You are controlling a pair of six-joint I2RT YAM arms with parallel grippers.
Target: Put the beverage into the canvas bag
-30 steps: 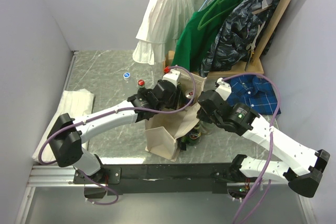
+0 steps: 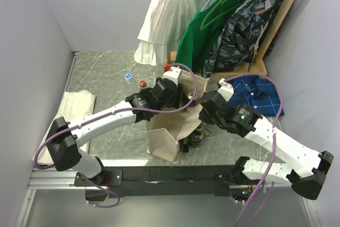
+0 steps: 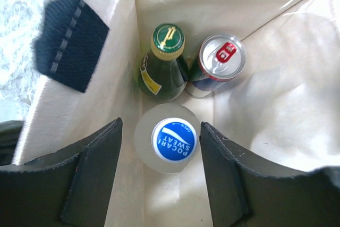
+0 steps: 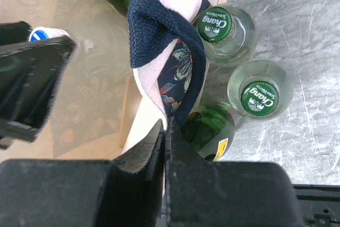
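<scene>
The open canvas bag [image 2: 162, 141] stands mid-table in the top view. Inside it, in the left wrist view, a clear bottle with a blue cap [image 3: 174, 141] stands on the bag floor. Behind it are a green-capped bottle [image 3: 163, 67] and a silver-topped can [image 3: 220, 59]. My left gripper is open above the blue-capped bottle, a fingertip to either side and the cap below them. At the bag's right side, my right gripper is shut on the bag's edge near the dark blue handle [image 4: 154, 25].
Two clear bottles with green caps [image 4: 260, 98] and a green bottle [image 4: 210, 131] stand just outside the bag's right side. Left of the bag are a blue-capped bottle [image 2: 128, 77] and a red-capped one [image 2: 143, 84]. Clothes [image 2: 172, 19] hang behind.
My left gripper has risen a little. The right gripper and the bag's held edge are practically still.
</scene>
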